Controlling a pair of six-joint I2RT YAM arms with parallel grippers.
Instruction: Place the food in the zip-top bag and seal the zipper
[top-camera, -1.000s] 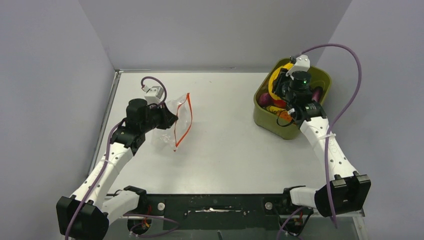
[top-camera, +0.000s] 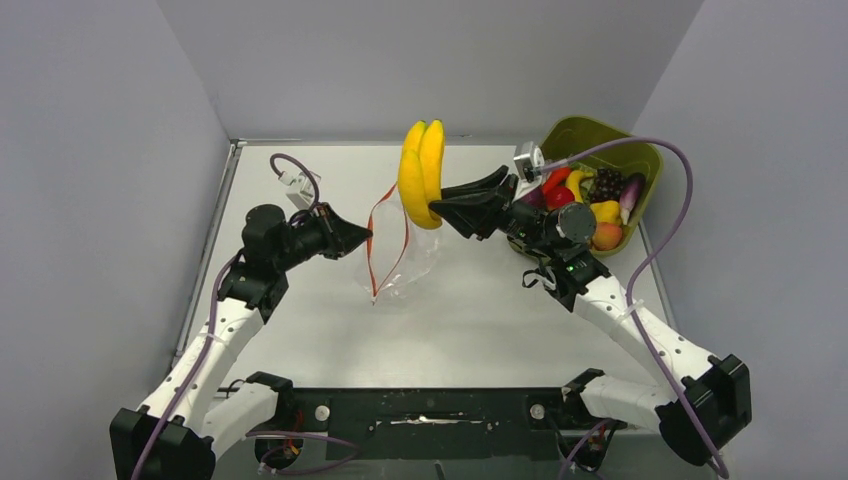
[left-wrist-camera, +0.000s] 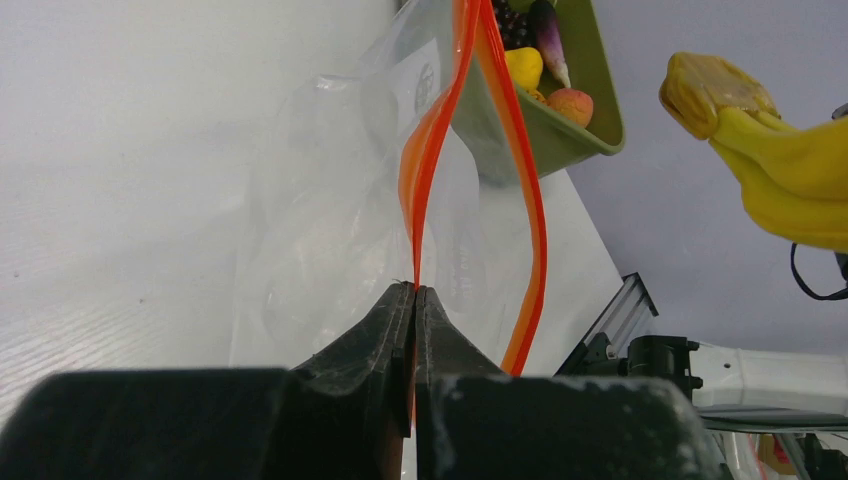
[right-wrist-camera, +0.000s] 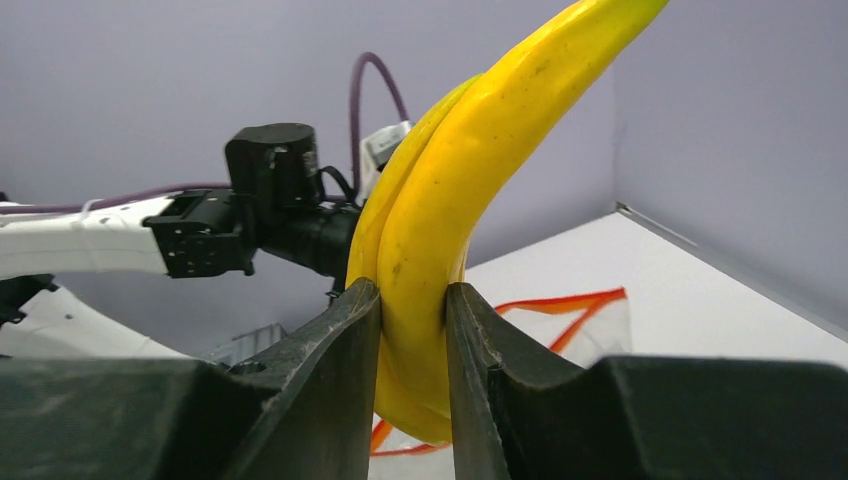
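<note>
A clear zip top bag (top-camera: 420, 262) with an orange-red rim (left-wrist-camera: 527, 205) hangs with its mouth spread apart. My left gripper is shut on one side of that rim, while the rim's other side bows away freely. A bunch of yellow bananas (right-wrist-camera: 430, 230) stands roughly upright between the fingers of my right gripper, which is shut on it. From above, the bananas (top-camera: 420, 175) cover part of the bag's right side. How high they are over the bag's mouth is hard to tell.
A green bin (top-camera: 645, 195) with several fruits and vegetables stands at the back right, partly behind my right arm. The white table (top-camera: 440, 340) is clear toward the front. Grey walls close in the back and sides.
My right gripper has carried the bananas out of the bin and leftward to the bag. The left gripper has shifted slightly right, and the bag's mouth has moved with it.
</note>
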